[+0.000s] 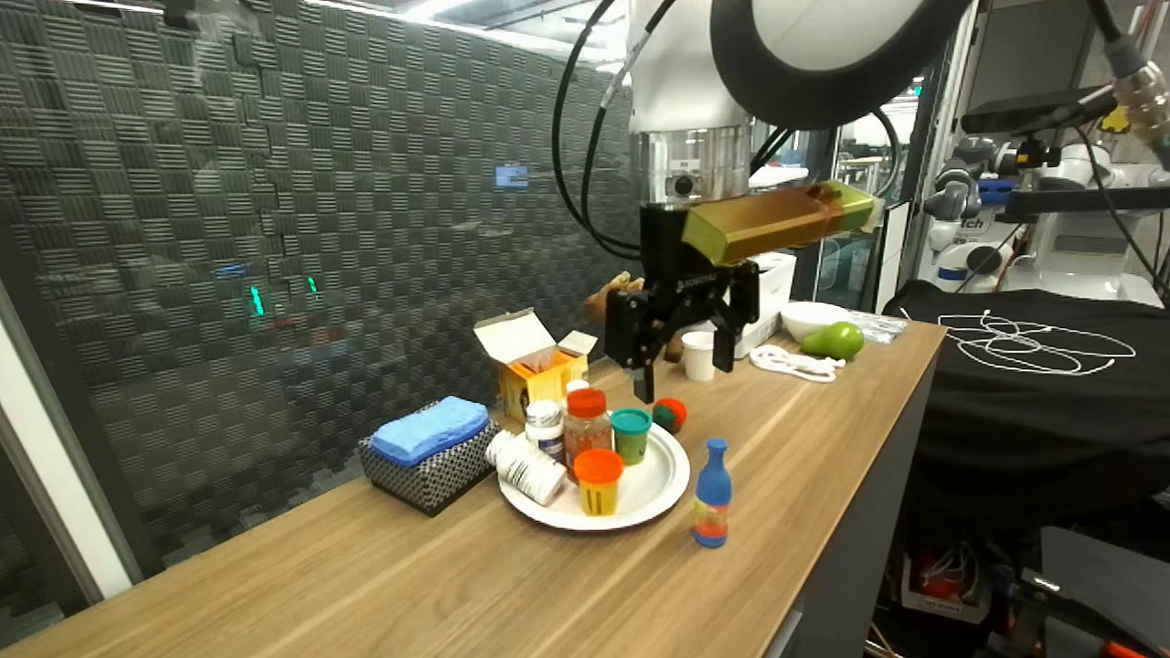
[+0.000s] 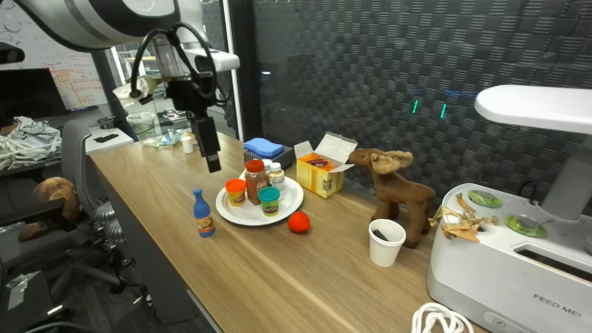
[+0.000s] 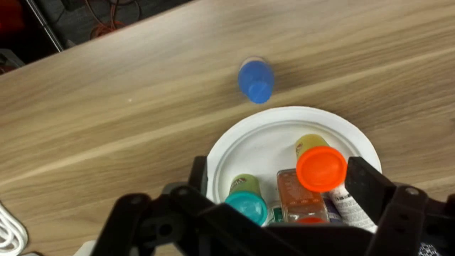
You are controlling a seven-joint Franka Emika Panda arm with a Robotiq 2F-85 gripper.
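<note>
My gripper (image 1: 685, 384) is open above the counter, its two black fingers wide apart and nothing held between them. Beneath it in the wrist view lies the white plate (image 3: 294, 113), partly covered by the fingers. On the plate stand a tub with an orange lid (image 3: 321, 169), a tub with a teal lid (image 3: 247, 207) and a red-capped jar (image 1: 587, 428). A white bottle (image 1: 526, 467) leans at the plate's left edge, with another white bottle (image 2: 276, 176) upright behind. A blue bottle (image 1: 713, 493) stands on bare wood just off the plate.
A tomato (image 2: 298, 222) sits beside the plate. Behind are a yellow box (image 2: 320, 176), a brown moose toy (image 2: 400, 191), a paper cup (image 2: 384, 252) and a basket with a blue cloth (image 1: 430, 431). Wood is clear along the counter's front edge (image 2: 166, 266).
</note>
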